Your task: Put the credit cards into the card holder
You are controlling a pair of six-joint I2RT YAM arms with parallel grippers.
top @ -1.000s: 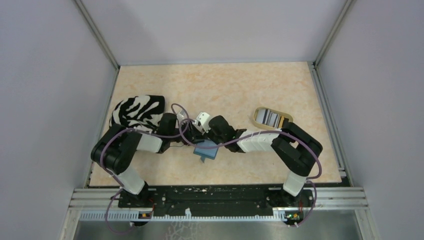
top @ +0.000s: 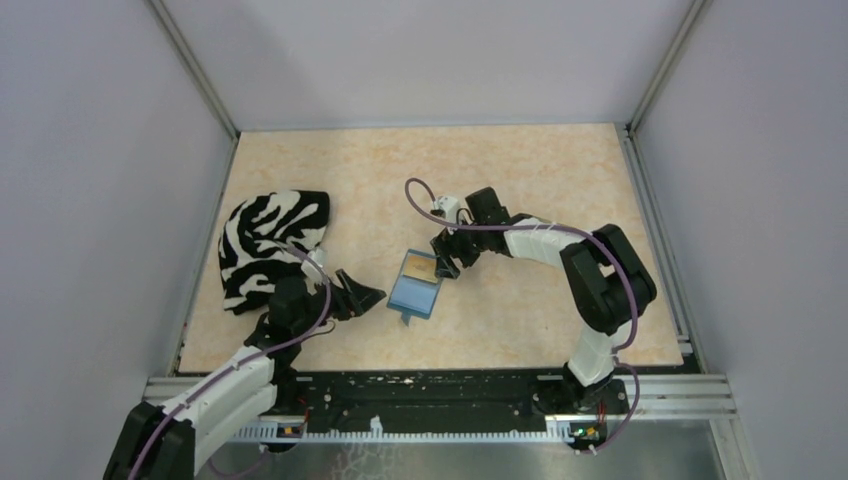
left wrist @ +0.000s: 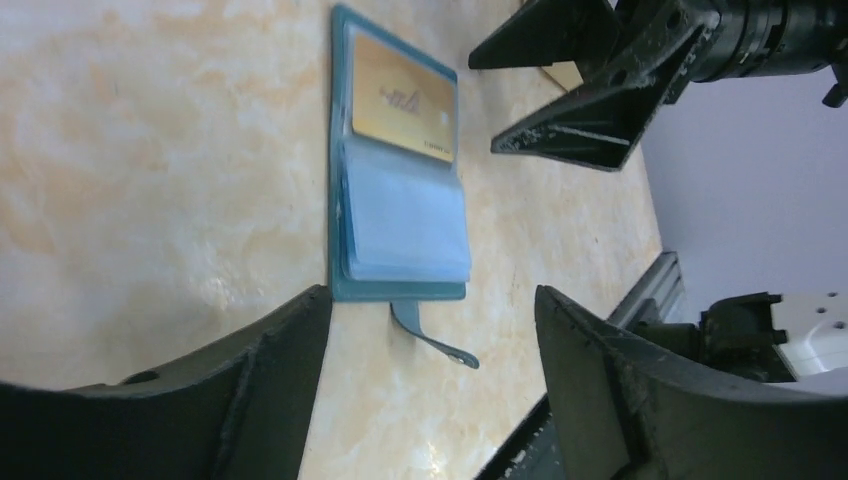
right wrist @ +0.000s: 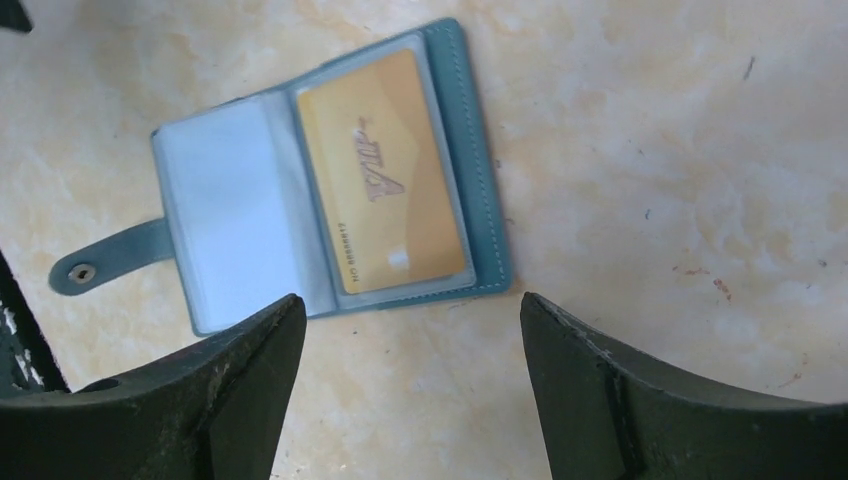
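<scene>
The blue card holder [top: 412,297] lies spread open on the table between my two grippers, its snap strap [right wrist: 118,252] pointing toward the front edge. A gold card [right wrist: 385,175] sits in the holder's far half, lying flat within its clear-edged pocket; the near half [left wrist: 405,215] shows a bare pale-blue panel. My left gripper is apart from the holder on its left side, fingers spread, nothing between them. On the other side, my right gripper stands open and empty by the card end of the holder.
A black-and-white patterned cloth [top: 270,240] lies at the left behind my left arm. The card tray on the right is hidden under my right arm in the top view. Table space behind the holder is clear.
Both grippers were together over the holder's far half. The left has since drawn back to the left and front, the right a little to the right, uncovering the gold card.
</scene>
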